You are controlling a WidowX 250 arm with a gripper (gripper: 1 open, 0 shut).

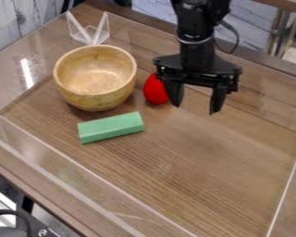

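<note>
My black gripper (194,93) hangs over the back middle of the wooden table, just right of a red object (155,91), which it partly hides. Two dark fingers point down, spread apart, with nothing visible held between them. A tan bowl (95,74) sits to the left. A green block (110,127) lies in front of the bowl.
The table (188,176) is clear across the front and right. A clear plastic item (89,30) stands at the back left, near the table's edge.
</note>
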